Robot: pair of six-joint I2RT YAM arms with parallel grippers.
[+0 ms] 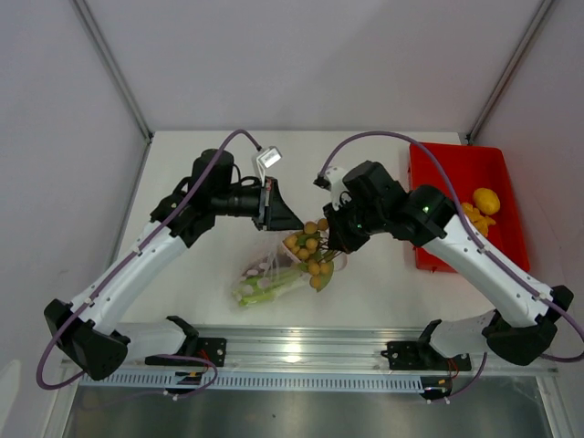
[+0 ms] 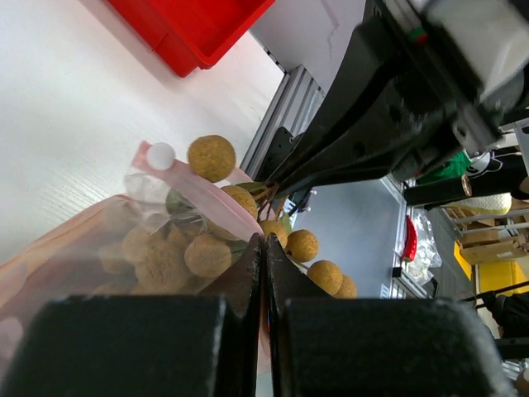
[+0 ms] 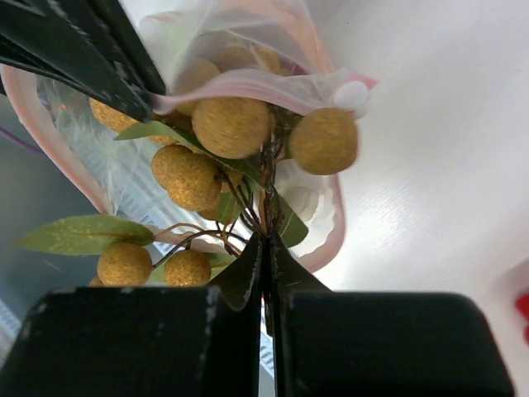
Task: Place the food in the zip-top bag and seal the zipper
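A clear zip bag with pink edge (image 1: 269,269) lies mid-table with green celery inside and a cluster of yellow-brown round fruits on stems (image 1: 313,251) partly in its mouth, some outside. My left gripper is shut at the bag's pink zipper edge (image 2: 211,197). My right gripper is shut on the fruits' stems and leaves (image 3: 248,203); several fruits hang on either side of it. In the right wrist view the other gripper's dark fingers (image 3: 116,74) meet the bag's rim at upper left.
A red bin (image 1: 465,169) with yellow food (image 1: 485,201) sits at the back right. The white table is clear behind the bag and to the left.
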